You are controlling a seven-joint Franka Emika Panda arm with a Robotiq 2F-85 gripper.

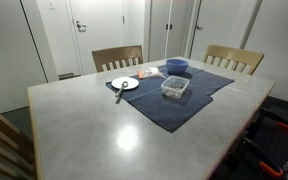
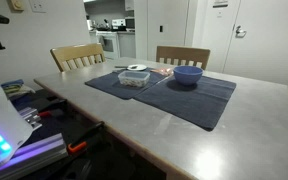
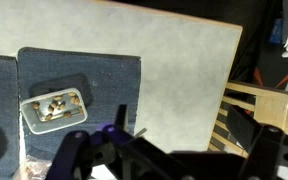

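Note:
My gripper shows along the bottom of the wrist view, its dark fingers wide apart. It is open, and nothing is held between them. Up and to the left of it in that view, a clear rectangular container with several small brown pieces rests on a dark blue cloth. A blue bowl stands behind the container in exterior view 1. To the left there lies a white plate, with a silver spoon at its near edge.
The pale table is bare left of the cloth in exterior view 1. Small reddish and white items lie near the bowl. Wooden chairs stand around the edges; one chair is at the right in the wrist view.

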